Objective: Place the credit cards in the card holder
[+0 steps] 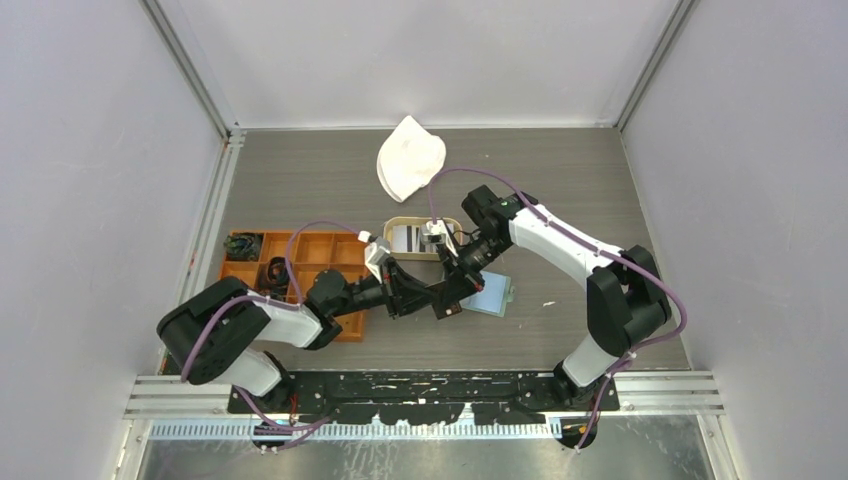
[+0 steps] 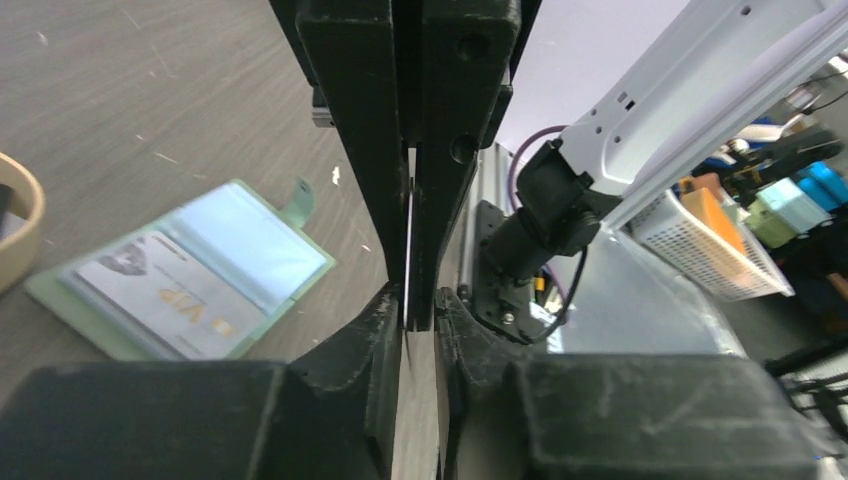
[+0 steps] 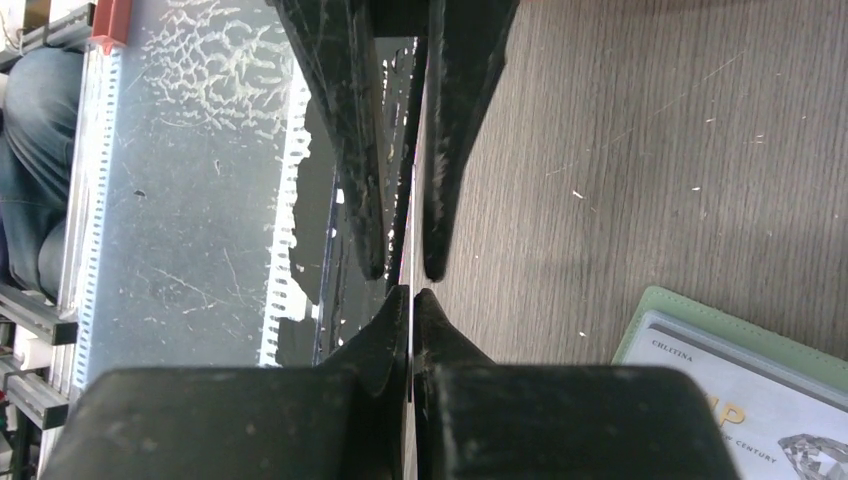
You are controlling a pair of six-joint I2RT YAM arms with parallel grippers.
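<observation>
A dark card [image 1: 449, 311] is held at the middle of the table, seen edge-on as a thin line in the left wrist view. My right gripper is shut on this card [image 3: 414, 235]. From the other side my left gripper has its fingers part open, one on each side of the card, with a narrow gap still showing in the right wrist view. The green card holder [image 2: 298, 205] lies open on the table; a white printed card [image 2: 175, 295] sits on one side, and its other panel is pale blue.
Behind the grippers is a tan tray [image 1: 411, 222] with several cards. An orange compartment box [image 1: 315, 247] holding dark coiled items sits at the left. A white cloth-like item [image 1: 411, 160] lies at the back. Free table surrounds the holder's right side.
</observation>
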